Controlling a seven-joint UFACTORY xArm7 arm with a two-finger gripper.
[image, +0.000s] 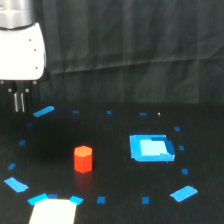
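Observation:
A red block (83, 159) sits on the dark table, left of the middle. To its right is a white square (153, 147) with a blue border (134, 147). My gripper (19, 101) hangs at the far left, above and apart from the block, its silvery-grey fingers pointing down. Nothing shows between them, but against the dark background I cannot tell whether they are open or shut.
A pale yellow-white square (53, 212) lies at the front edge, cut off by the frame. Blue tape strips (184, 193) and small blue marks dot the table. Between the block and the blue-bordered square the surface is clear. A dark curtain (140, 50) hangs behind.

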